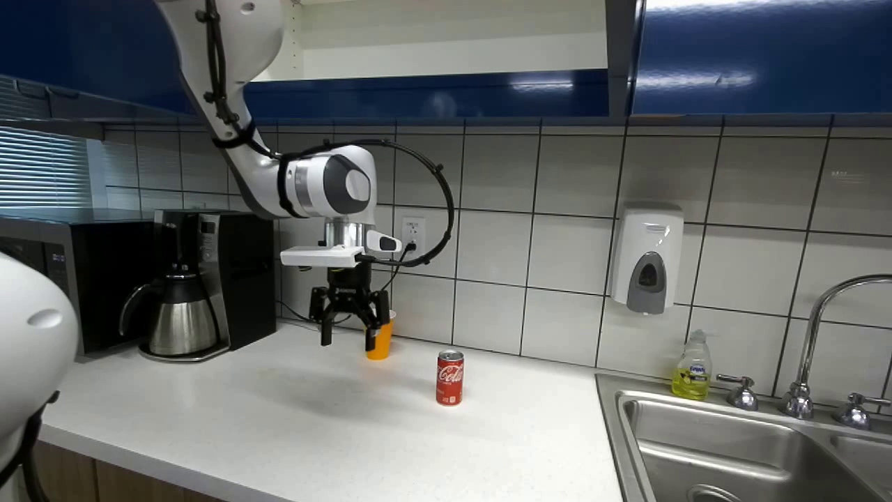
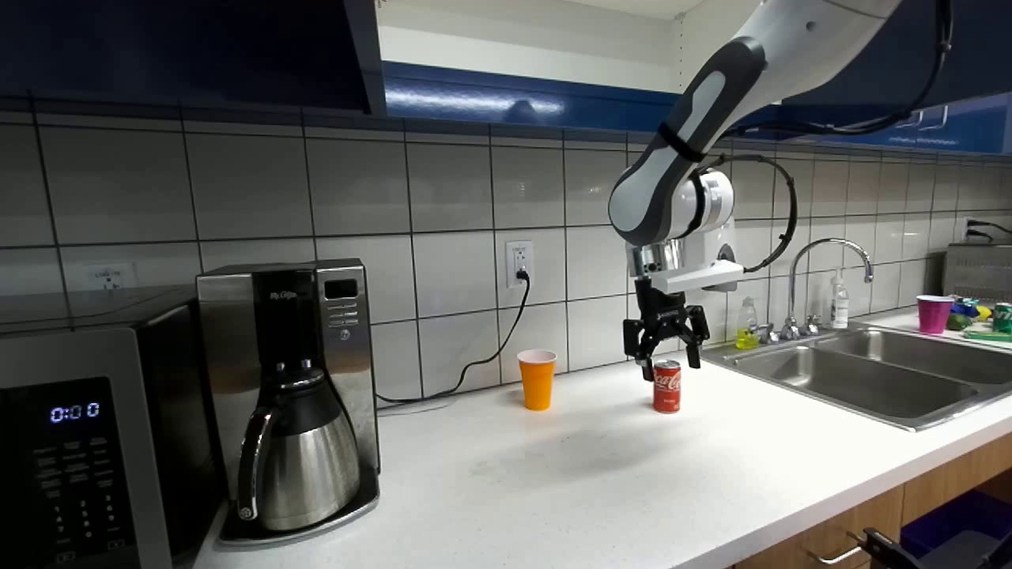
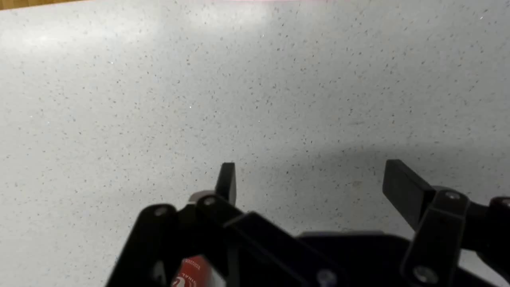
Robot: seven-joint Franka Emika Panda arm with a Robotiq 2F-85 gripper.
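A red Coca-Cola can [image 1: 449, 378] stands upright on the white counter [image 1: 334, 435]. Above the counter hangs my gripper [image 1: 348, 341], pointing down with its fingers spread and nothing between them; in exterior view 1 it is left of the can. In exterior view 2 one finger [image 2: 646, 366] overlaps the left edge of the can [image 2: 668, 389]. Part of the can [image 3: 191, 273] shows at the bottom left of the wrist view, beyond the left finger and outside the gap. An orange cup [image 2: 537, 381] stands upright near the wall, partly covered by the gripper in exterior view 1.
A coffee maker [image 2: 285, 398] and a microwave [image 2: 85, 436] occupy the left end. At the right are a sink [image 1: 719, 447], its faucet [image 1: 811, 351] and a yellow soap bottle [image 1: 692, 368]. The front stretch of counter is clear.
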